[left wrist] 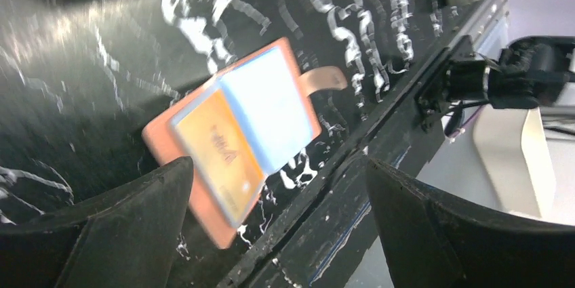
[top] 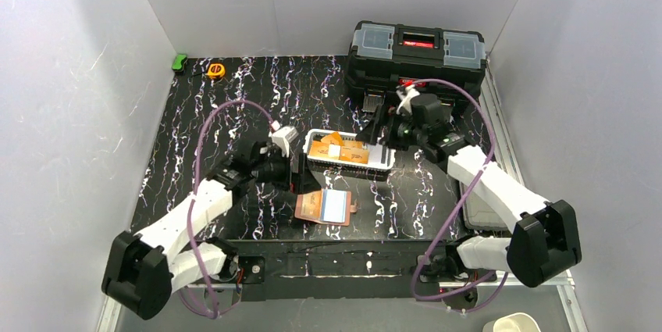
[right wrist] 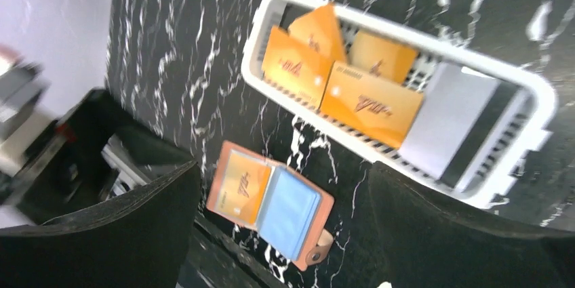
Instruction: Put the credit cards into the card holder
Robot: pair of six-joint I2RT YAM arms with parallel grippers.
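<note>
The tan card holder (top: 347, 208) lies spread out on the table near its front edge. In the left wrist view, an orange card (left wrist: 218, 149) shows in one side of the holder, and a pale blue sleeve (left wrist: 268, 105) fills the other. My left gripper is open beside and above it, nothing between the fingers. In the right wrist view, several orange cards (right wrist: 371, 104) rest in a white basket (right wrist: 498, 70). Over the basket's right end, my right gripper (top: 373, 129) hangs open and empty, its fingers (right wrist: 434, 223) well apart.
A black toolbox (top: 418, 58) stands at the back right. An orange tape measure (top: 215, 71) and a green item (top: 179, 62) sit at the back left. The table's left half is mostly bare. A white card (right wrist: 447, 115) also lies in the basket.
</note>
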